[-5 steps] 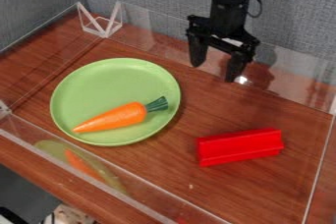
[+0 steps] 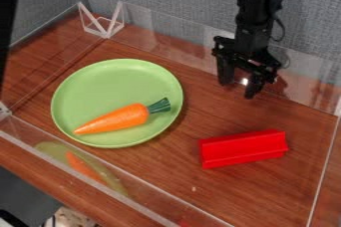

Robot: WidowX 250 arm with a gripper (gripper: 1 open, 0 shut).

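A toy carrot point(image 2: 115, 118) with a leafy green tip lies on a light green plate point(image 2: 112, 78) at the left of the wooden table. A red rectangular block point(image 2: 244, 149) rests at the front right. My black gripper point(image 2: 240, 80) hangs near the back of the table, right of the plate and above and behind the red block, apart from both. Nothing shows between its fingers; how far apart they stand is hard to make out.
Clear low walls edge the table point(image 2: 193, 191) at front and back, with grey padded walls behind. A white wire frame point(image 2: 102, 22) stands in the back left corner. The middle of the table is bare wood.
My gripper has moved right and slightly down over the last second, and its fingers appear closer together. The carrot, plate and red block have stayed put.
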